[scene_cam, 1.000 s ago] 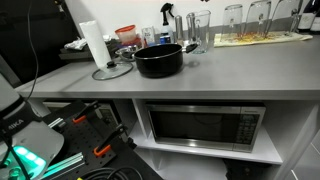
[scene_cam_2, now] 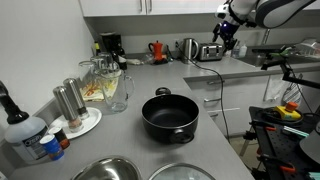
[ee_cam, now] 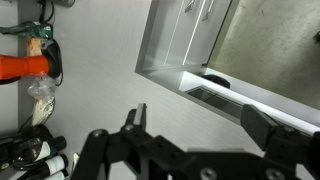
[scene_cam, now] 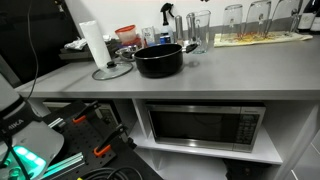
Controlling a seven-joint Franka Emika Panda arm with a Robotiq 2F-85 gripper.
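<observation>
In the wrist view my gripper stands open, its two dark fingers [ee_cam: 136, 120] wide apart at the bottom of the picture. Between them shows only the pale grey counter and its front edge, with nothing held. A black two-handled pot [scene_cam: 160, 61] rests on the counter in exterior view 1. Seen from exterior view 2, the same pot [scene_cam_2: 170, 118] is empty inside. At the top right of that view, part of my arm [scene_cam_2: 240, 14] hangs over the far counter, well away from the pot; the fingers are too small to read there.
A glass lid [scene_cam_2: 185, 172] and a metal bowl [scene_cam_2: 106, 169] lie near the pot. Glass pitchers [scene_cam: 232, 20] stand along the back. A microwave [scene_cam: 206, 124] sits under the counter. Open counter [scene_cam: 255, 75] lies right of the pot. A red-orange object [ee_cam: 18, 67] edges the wrist view.
</observation>
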